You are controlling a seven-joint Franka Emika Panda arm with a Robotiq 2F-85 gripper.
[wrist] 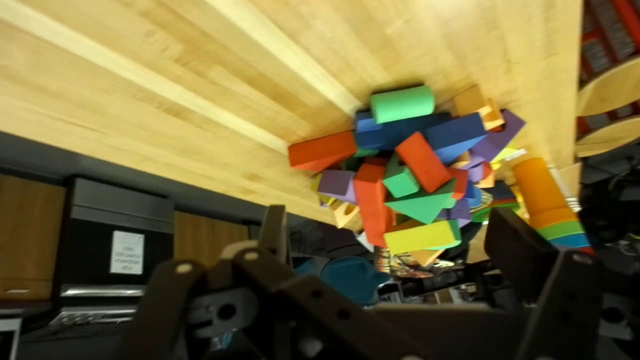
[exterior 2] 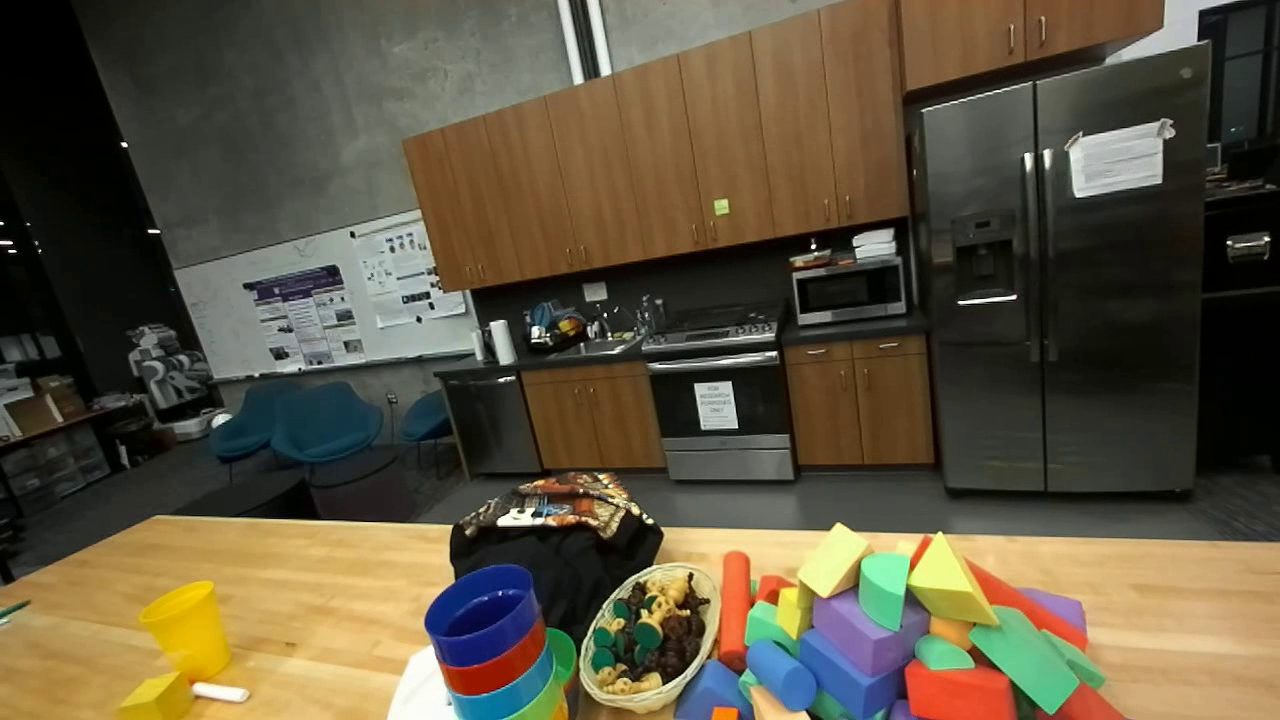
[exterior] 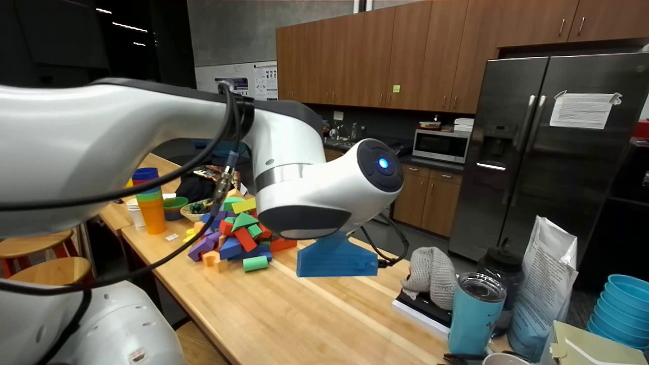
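My gripper stands open in the wrist view, its dark fingers wide apart with nothing between them. Beyond them a heap of coloured blocks lies on the wooden table, including a green cylinder (wrist: 403,104), a yellow block (wrist: 421,237), a green triangle (wrist: 424,205) and a red block (wrist: 423,161). The arm's white wrist (exterior: 331,197) hangs over the table beside the heap in exterior view 1; the fingers are hidden there behind the blue mount (exterior: 336,256). No part of the arm shows in exterior view 2.
Stacked cups (exterior 2: 486,618) and a basket (exterior 2: 648,648) of small figures stand beside the heap. A yellow cup (exterior 2: 188,630) is farther left. A blue tumbler (exterior: 477,313), a bag (exterior: 543,289) and a grey cloth (exterior: 433,274) occupy the opposite end. Bare tabletop (exterior: 316,316) lies between.
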